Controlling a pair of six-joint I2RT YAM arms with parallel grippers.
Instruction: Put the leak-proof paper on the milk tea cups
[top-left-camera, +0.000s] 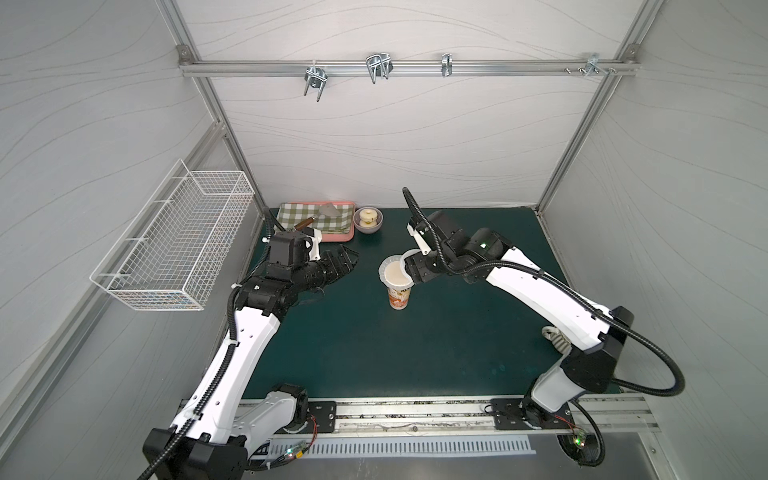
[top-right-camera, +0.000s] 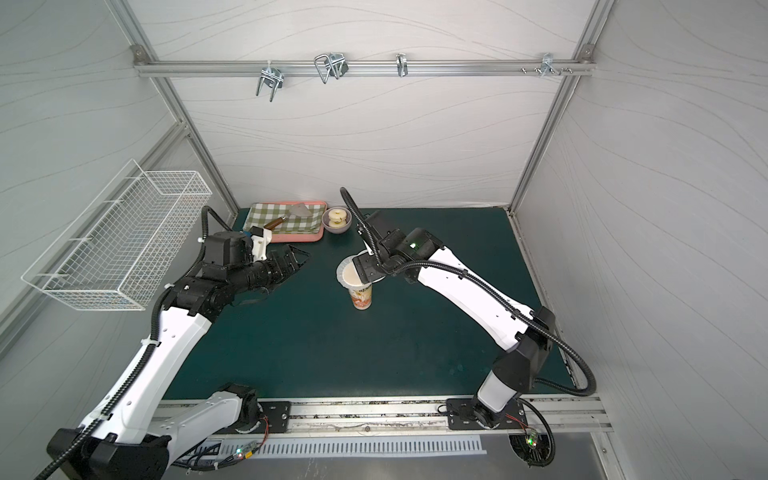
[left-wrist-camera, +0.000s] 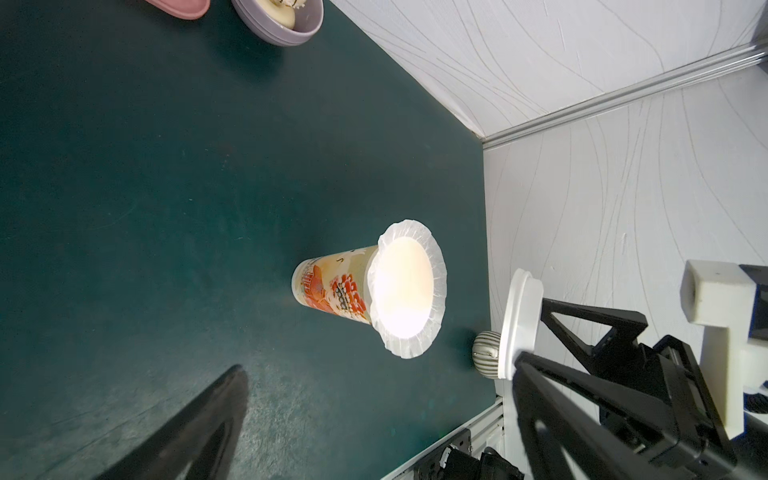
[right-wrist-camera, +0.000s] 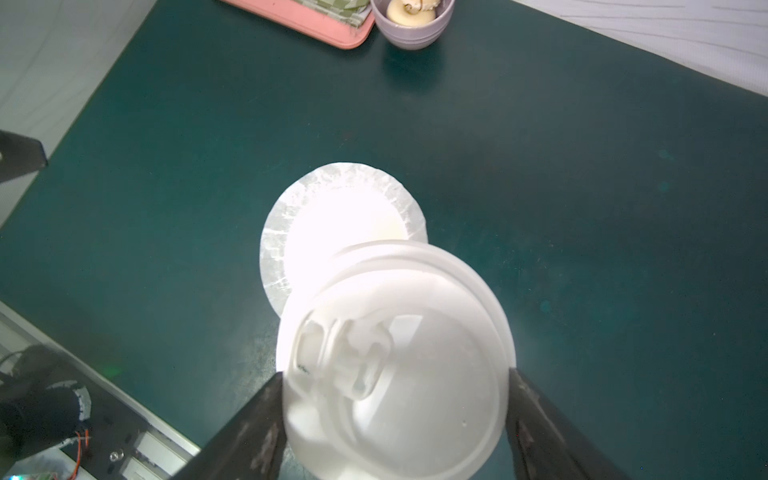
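The printed milk tea cup (top-left-camera: 398, 296) stands upright at mid-table, a round crinkled paper (left-wrist-camera: 436, 272) around its top. My right gripper is shut on a white plastic lid (right-wrist-camera: 416, 352), held above the cup and partly over the paper in the right wrist view; the top views hide part of it behind the gripper. My left gripper (top-left-camera: 340, 264) hangs open to the left of the cup, higher than it, with nothing between its blurred fingers in the left wrist view.
A pink tray (top-left-camera: 340, 236) with checked cloth and a bowl (top-left-camera: 368, 226) with food stand at the back left. A striped object (top-left-camera: 556, 337) lies at the right edge. A wire basket (top-left-camera: 172, 240) hangs on the left wall. The front table is clear.
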